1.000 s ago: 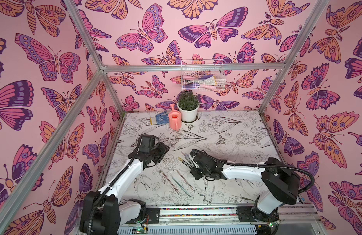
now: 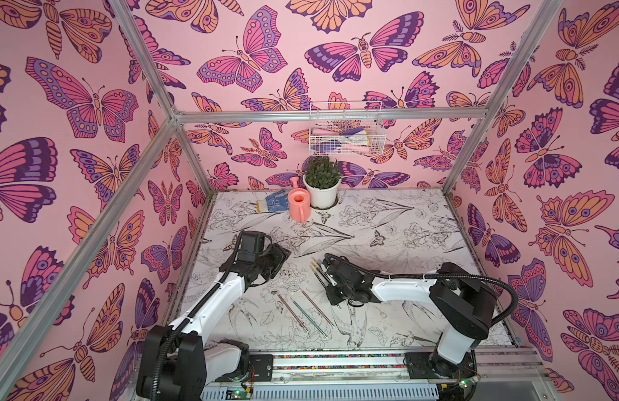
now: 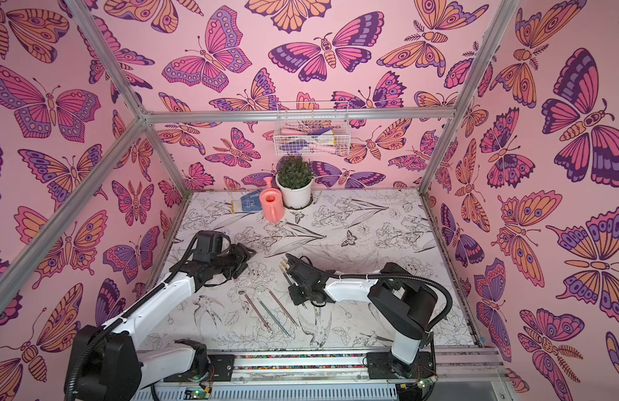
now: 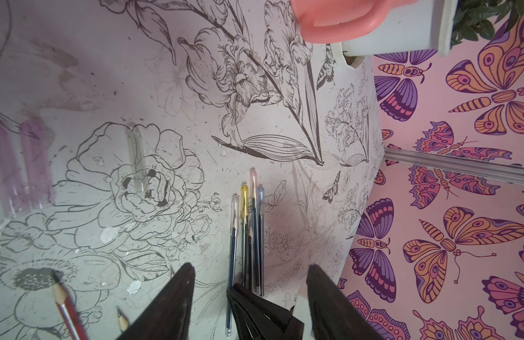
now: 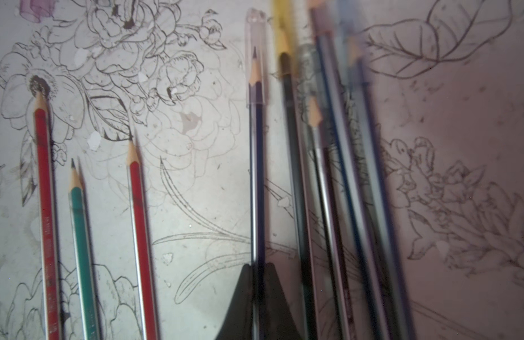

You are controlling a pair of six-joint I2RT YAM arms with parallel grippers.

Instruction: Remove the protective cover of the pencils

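Observation:
My right gripper is low over the pencils, its tips at a dark blue pencil (image 5: 256, 181) under a clear cover (image 5: 255, 28); whether it grips is unclear. Further pencils with coloured covers, such as yellow (image 5: 283, 25), lie to its right. Three uncovered pencils, two red (image 5: 42, 215) and one green (image 5: 80, 238), lie apart at left. Loose covers, pink (image 4: 36, 164) and clear (image 4: 137, 158), lie beneath my left gripper, which hangs open above the table.
A pink watering can (image 2: 298, 204), a plant in a white pot (image 2: 322, 195) and a blue packet (image 3: 249, 201) stand or lie at the back. A wire basket (image 2: 346, 143) hangs on the back wall. The table's back right is clear.
My right arm has shifted slightly, its elbow moving left, and the covered pencils beside its gripper sit differently. My left arm is nearly unchanged.

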